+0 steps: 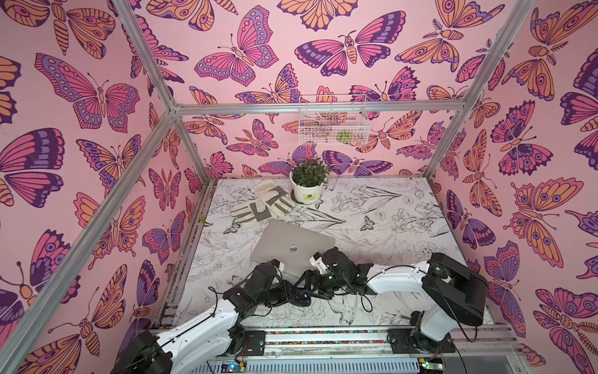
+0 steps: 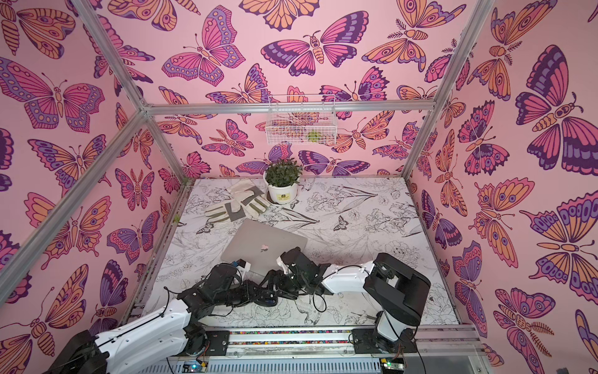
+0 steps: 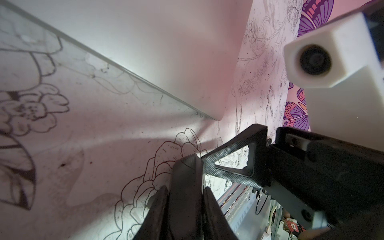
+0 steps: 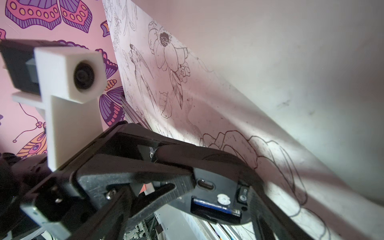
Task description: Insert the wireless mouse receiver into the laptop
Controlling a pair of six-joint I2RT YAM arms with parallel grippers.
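Note:
A closed grey laptop (image 1: 287, 242) lies on the table just beyond the grippers. My left gripper is shut on a black mouse (image 3: 185, 188), raised above the tabletop. In the right wrist view the mouse's underside (image 4: 224, 187) faces my right gripper; a blue battery (image 4: 216, 206) shows in its open compartment. My right gripper stands open close to the mouse, one finger (image 4: 264, 212) overlapping its edge in view. Contact is unclear. I cannot identify the receiver; a small dark part (image 4: 242, 194) sits beside the battery. The laptop's ports are not discernible.
Behind the laptop lie striped gloves (image 1: 264, 202) and a potted plant (image 1: 307, 182). A wire basket (image 1: 333, 127) hangs on the back wall. The table's right side is clear, while the two grippers crowd together near its front edge.

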